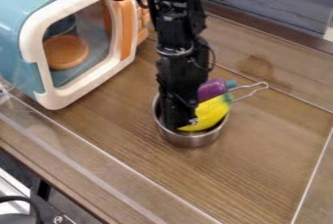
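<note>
My black gripper (177, 113) is down inside a steel pot (190, 139) on the wooden counter, at its left side. A yellow item (211, 112) lies in the pot to the right of the gripper, with a purple item (211, 89) behind it. The gripper's fingertips are dark and partly hidden, so whether anything is between them cannot be told. A wire handle (255, 89) reaches out to the right.
A blue and white toy oven (57, 96) with an open front and orange pieces stands at the left. Bare counter (260, 169) lies at the right and in front. A wall runs along the back.
</note>
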